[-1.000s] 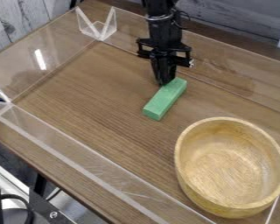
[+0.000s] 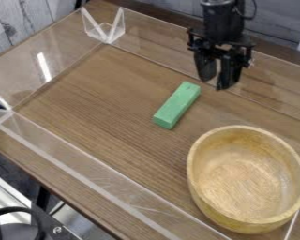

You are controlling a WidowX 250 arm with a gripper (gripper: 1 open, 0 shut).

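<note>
A green block (image 2: pixel 176 105) lies flat on the wooden table (image 2: pixel 78 131), just right of centre. Above it and to the right, my gripper (image 2: pixel 217 67) hangs open near the back of the table, apart from the block. Its fingers are small in the view, and nothing shows held between them.
A large round cream bowl (image 2: pixel 243 181) fills the lower right. A clear, angular object (image 2: pixel 104 22) stands at the back left. A dark object (image 2: pixel 8 225) sits at the bottom left corner. The left of the table is mostly clear.
My gripper has moved to the right, away from above the green block, which now shows in full with nothing over it.
</note>
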